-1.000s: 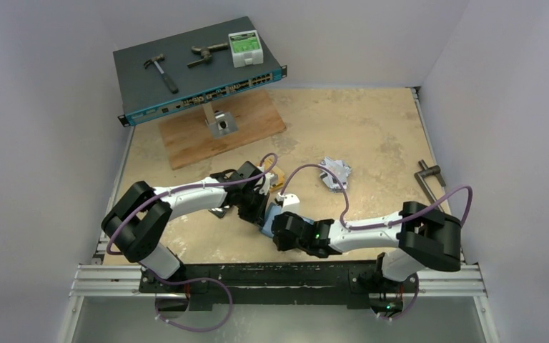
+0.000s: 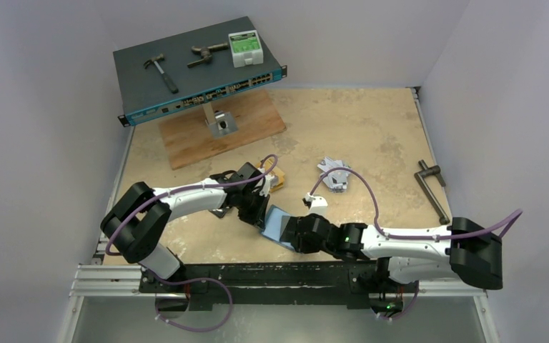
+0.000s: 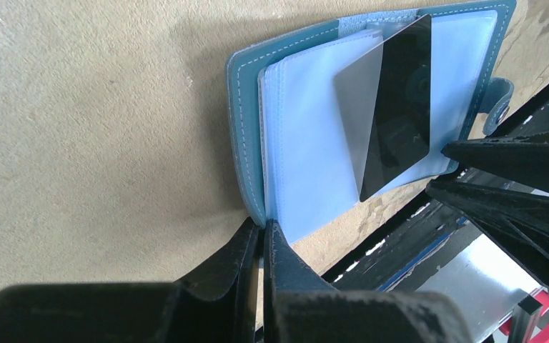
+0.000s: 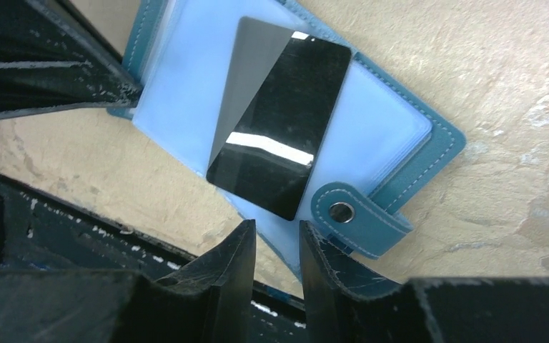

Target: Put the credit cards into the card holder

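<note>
The open blue card holder (image 2: 275, 225) lies on the board. A dark card (image 4: 282, 121) with a grey translucent edge lies on or in its light-blue sleeves, seen in both wrist views. My left gripper is shut at the holder's edge, its tips touching the cover and sleeves; whether it pinches any of them is unclear. My right gripper stands open over the end of the holder by the snap strap (image 4: 357, 221), with nothing visible between its fingers.
A crumpled silvery pile (image 2: 334, 175) lies behind the holder, a yellow object (image 2: 277, 179) behind my left gripper. A rack unit (image 2: 193, 64) on a wooden base occupies the back left, a metal tool (image 2: 432, 193) the right edge. The back right board is clear.
My right arm has moved rightward along the holder, uncovering more of it in the top view. The left arm is nearly still.
</note>
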